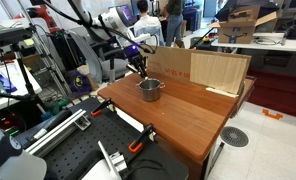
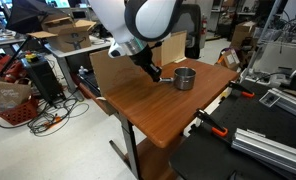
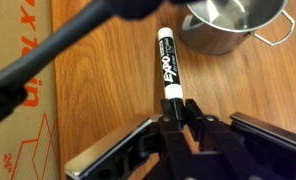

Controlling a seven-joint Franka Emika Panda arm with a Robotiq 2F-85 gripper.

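A white Expo marker (image 3: 168, 62) with a black label and dark cap extends from my gripper, which is shut on its near end. In the second exterior view the gripper (image 2: 156, 77) is low over the table, beside the metal pot (image 2: 185, 77), and the marker (image 2: 166, 80) points towards the pot. The pot (image 3: 233, 25) lies just right of the marker's far, white end in the wrist view, and the marker is outside it. In the first exterior view the gripper (image 1: 144, 74) is behind the pot (image 1: 150, 92). Whether the marker touches the table cannot be told.
The wooden table (image 1: 193, 115) is clear to the right of the pot. Upright cardboard (image 1: 170, 64) borders its back edge, and a pale wooden panel (image 1: 218, 72) leans there. The cardboard (image 3: 18, 120) runs close along the left of the wrist view.
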